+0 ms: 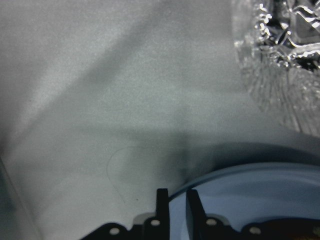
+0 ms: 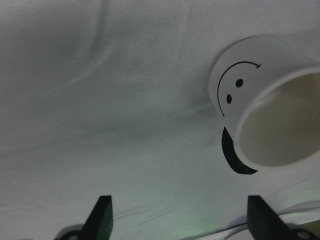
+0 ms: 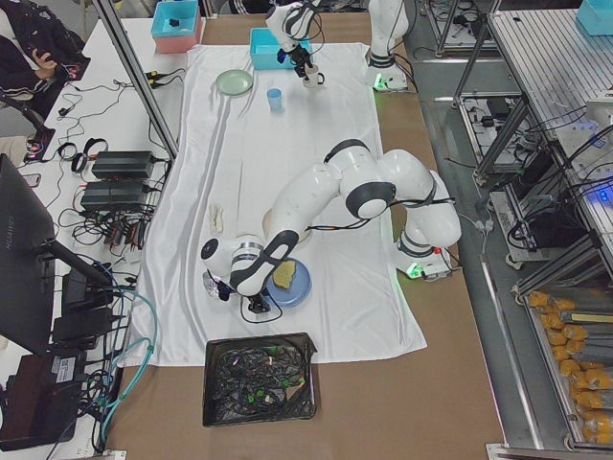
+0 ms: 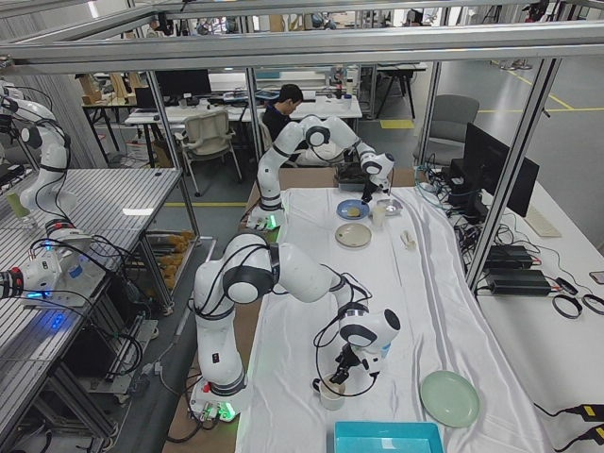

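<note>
My left gripper is low over the rim of the blue plate (image 3: 297, 297), beside a crinkled foil dish (image 1: 280, 60); its fingertips are close together, with nothing seen between them. A yellow item (image 3: 283, 273) lies on that plate. My right gripper is open over a white mug (image 2: 250, 85) with a smiley face. In the camera right view the mug (image 4: 332, 399) stands near the blue bin (image 4: 387, 438), partly hidden by the gripper.
A green plate (image 4: 449, 396) and a blue cup (image 3: 274, 99) stand on the white cloth, with a beige plate (image 4: 352, 236) behind. A black lined tray (image 3: 259, 412) sits beyond the cloth's edge.
</note>
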